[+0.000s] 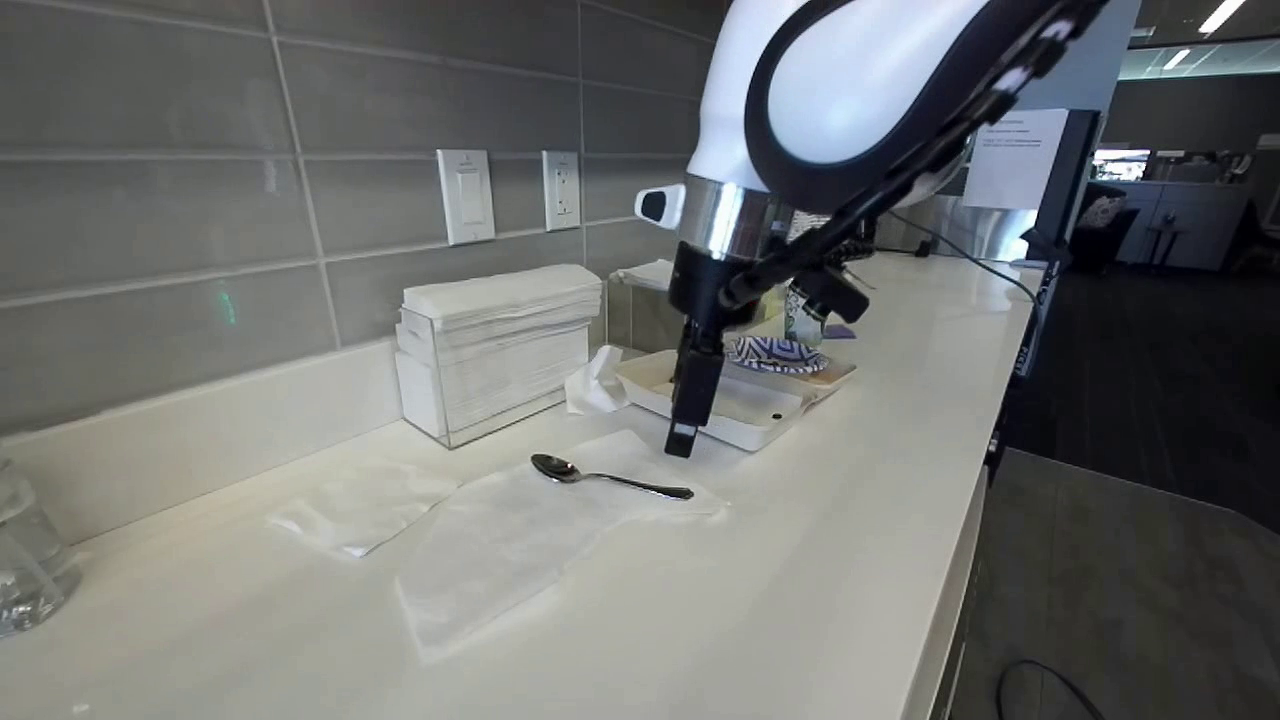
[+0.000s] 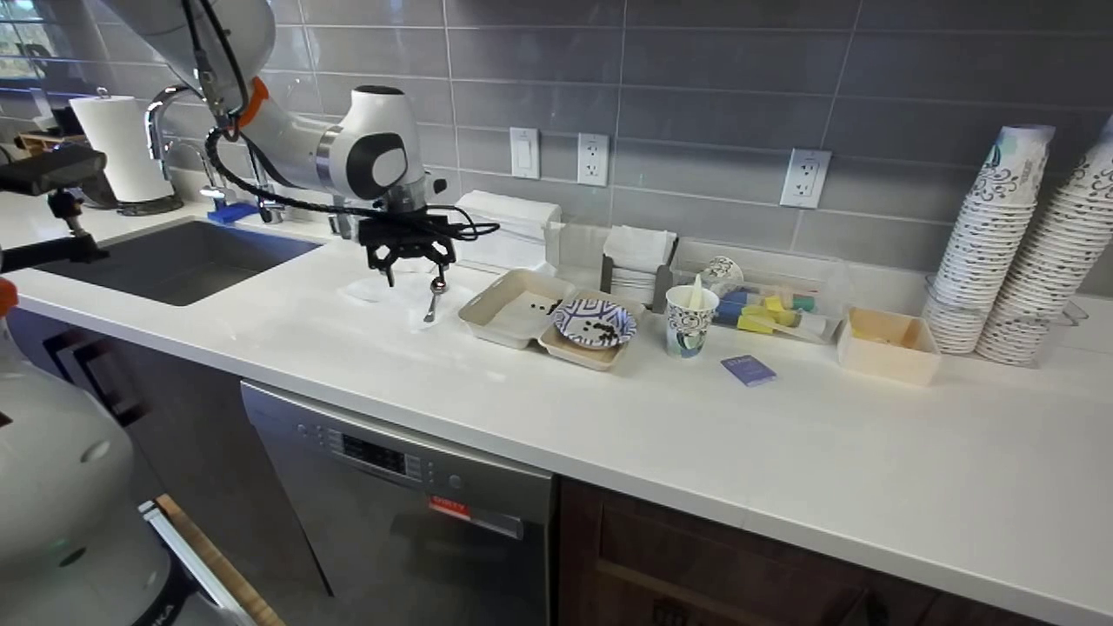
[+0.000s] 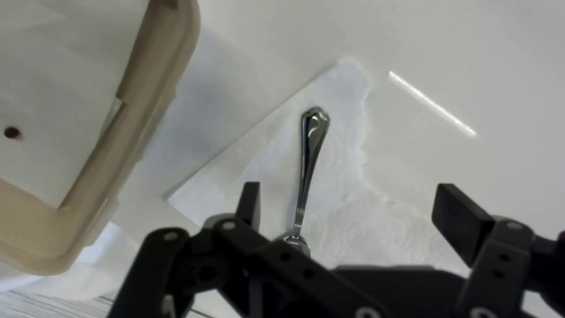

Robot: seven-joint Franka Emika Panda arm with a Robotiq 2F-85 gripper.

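A metal spoon (image 1: 614,481) lies on a crumpled white napkin (image 1: 513,534) spread over the counter. Above it hangs my gripper, open, with nothing held. In the wrist view the spoon's handle (image 3: 308,164) shows between the two fingers, closer to the left one, and its bowl is mostly hidden by the gripper's body. Seen from exterior view 2, the gripper (image 2: 414,280) is over the napkin area, just above the spoon (image 2: 436,296).
Beside the napkin sits a takeout container (image 2: 511,309) with dark bits in one half and a patterned bowl (image 2: 595,322) on its other half. A paper cup (image 2: 689,323) stands to its right. A napkin stack (image 1: 504,348) is by the wall. Counter toward the front edge is clear.
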